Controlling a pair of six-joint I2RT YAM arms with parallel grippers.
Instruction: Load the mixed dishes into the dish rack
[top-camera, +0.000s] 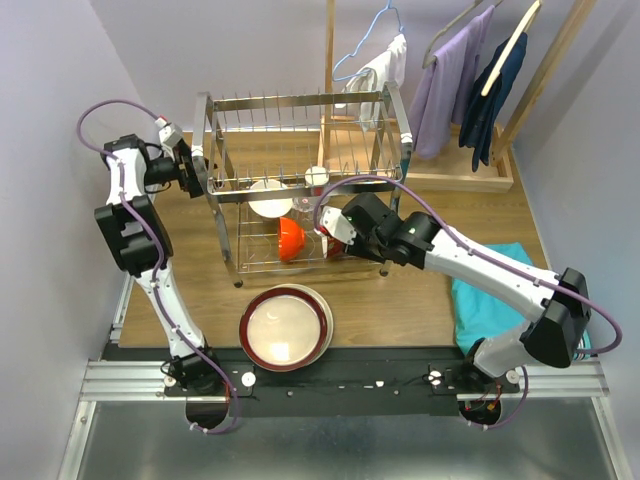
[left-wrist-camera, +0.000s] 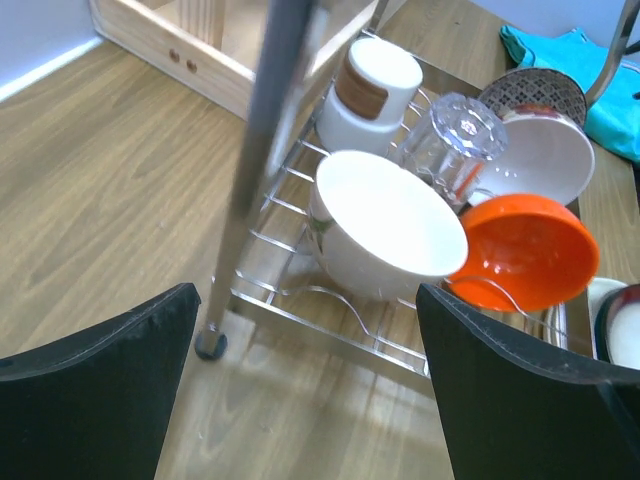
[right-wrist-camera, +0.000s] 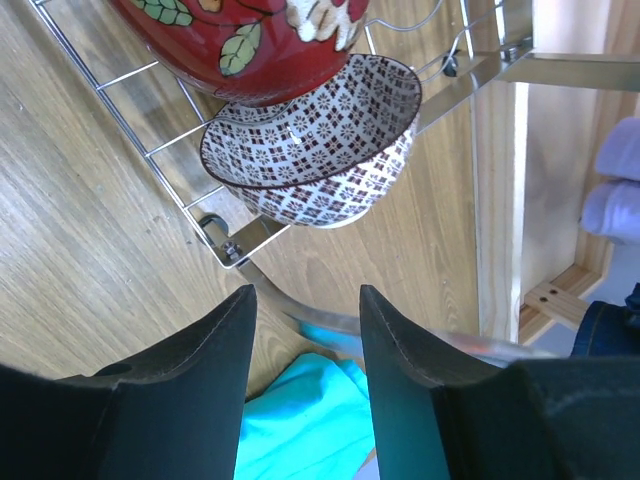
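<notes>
The steel rack (top-camera: 300, 101) holds a white bowl (left-wrist-camera: 385, 225), an orange bowl (left-wrist-camera: 535, 250), a glass (left-wrist-camera: 450, 140), a white mug (left-wrist-camera: 375, 75), a red floral bowl (right-wrist-camera: 240, 45) and a patterned bowl (right-wrist-camera: 305, 130) on its lower tier. My left gripper is open and empty beside the rack's left post. My right gripper is open and empty by the rack's front right, above the patterned bowl's outer side. Two stacked plates (top-camera: 282, 330) lie on the table in front of the rack.
A turquoise cloth (top-camera: 480, 300) lies at the right. A wooden clothes stand (top-camera: 460, 181) with hanging garments is behind the rack. The upper tier is empty. Bare table shows on both sides of the rack.
</notes>
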